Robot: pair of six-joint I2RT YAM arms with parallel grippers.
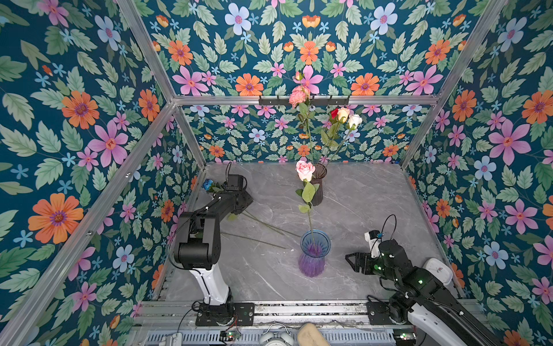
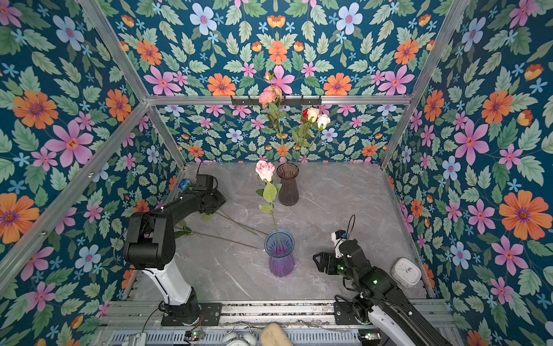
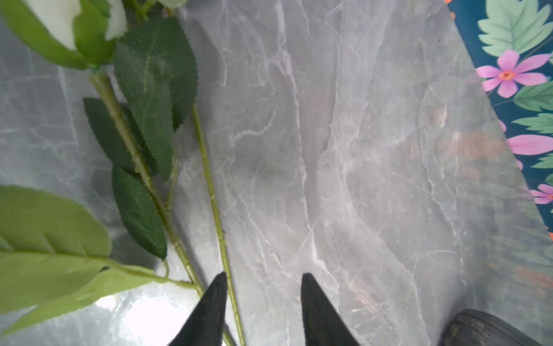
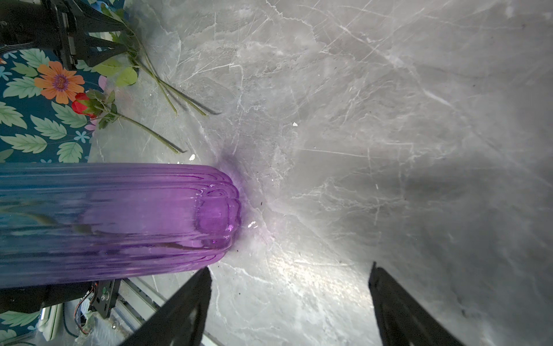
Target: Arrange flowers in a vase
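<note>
The blue-purple glass vase stands upright mid-table, with one pink rose in it. Loose flowers lie at the left: a blue bloom shows behind the left arm, a white rose with leaves in the left wrist view, and a red rose in the right wrist view. My left gripper hangs over their stems, part open; a thin green stem runs below, near its left finger, and nothing looks clasped. Right of the vase, my right gripper is open and empty.
A dark ribbed vase at the back holds several tall flowers, including a coral one and a white one. A white clock sits at the right edge. Table space behind the right gripper is clear.
</note>
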